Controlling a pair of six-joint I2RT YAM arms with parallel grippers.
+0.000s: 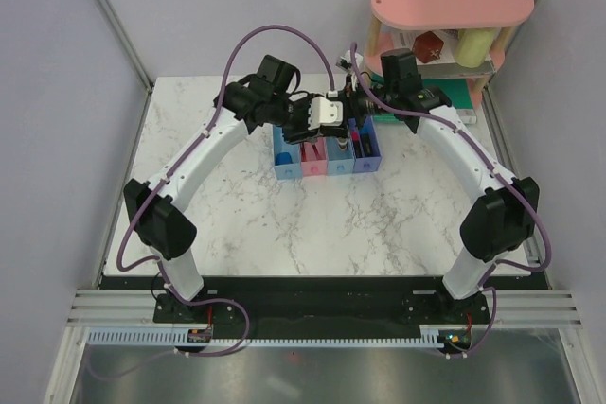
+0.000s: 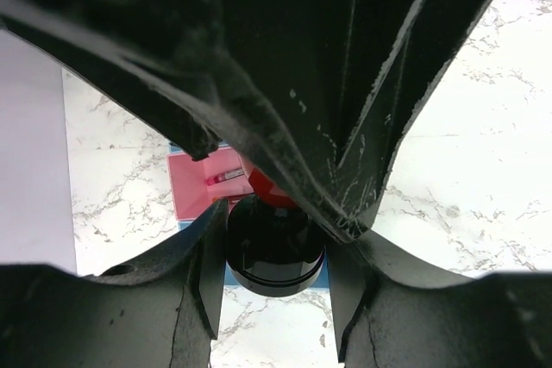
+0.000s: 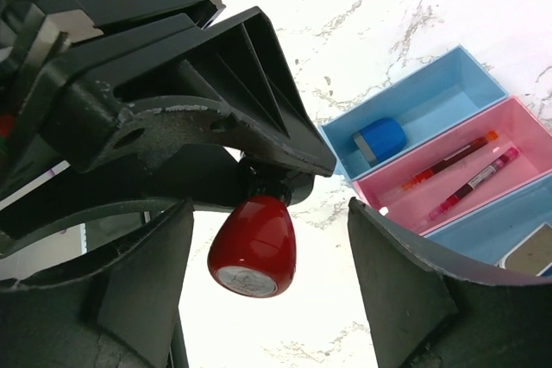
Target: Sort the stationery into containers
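Observation:
My left gripper (image 1: 329, 113) is shut on the glossy black round end of a piece (image 2: 274, 247) with a red body above it, seen close in the left wrist view. In the right wrist view the piece's red bulb-shaped body (image 3: 253, 246) with a silver end hangs from the left gripper, between the open fingers of my right gripper. Behind are a blue box (image 3: 457, 84) with a blue item (image 3: 379, 139), and a pink box (image 3: 517, 118) with an orange pen (image 3: 449, 158) and a pink pen (image 3: 473, 182).
A purple box (image 1: 369, 164) stands right of the other boxes. A pink-topped shelf (image 1: 451, 2) occupies the back right. The front of the marble table (image 1: 312, 234) is clear.

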